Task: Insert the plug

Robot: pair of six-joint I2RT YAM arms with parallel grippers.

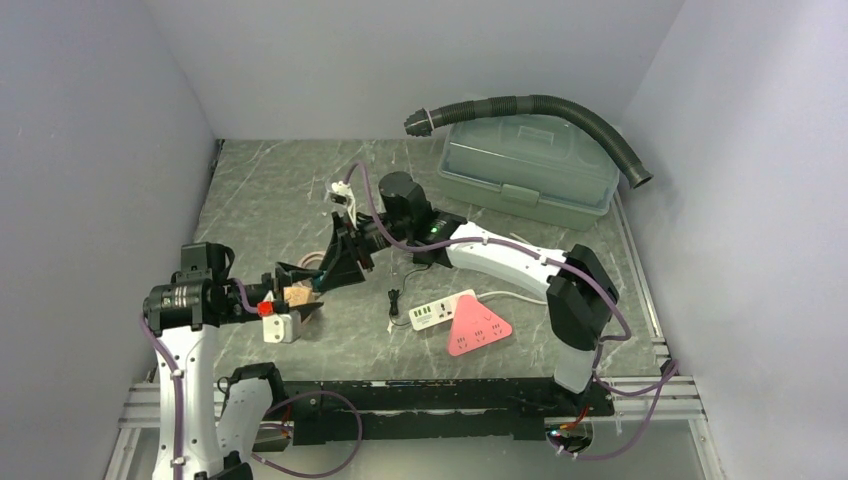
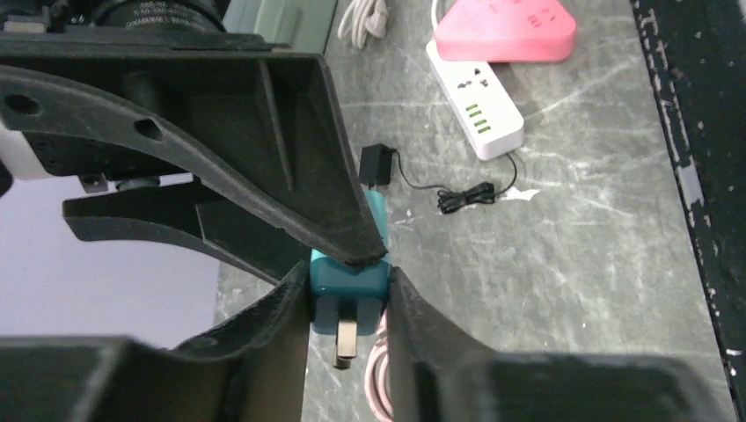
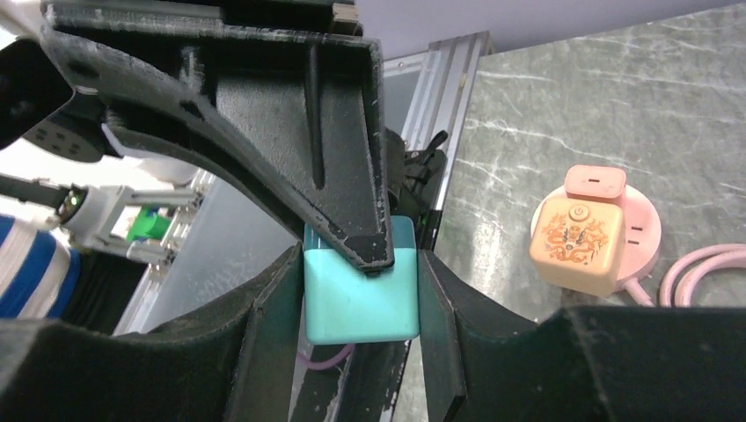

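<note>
The teal plug (image 2: 350,286), with a metal prong (image 2: 346,345) pointing toward the left wrist camera, is between both grippers above the left part of the table. My right gripper is shut on the plug's teal body, one finger on each side. From the left, my left gripper reaches around the same plug, its fingers on either side, close to or against it; whether they grip is unclear. A beige cube socket (image 3: 576,244) on a round pink base (image 3: 649,233) lies on the table below, partly covered by the left gripper in the top view.
A white power strip (image 1: 432,313) and a pink triangular strip (image 1: 478,327) lie at the centre, with a black adapter (image 2: 376,164) and its cable (image 2: 466,198) nearby. A green box (image 1: 530,165) with a black hose (image 1: 535,105) stands at the back right.
</note>
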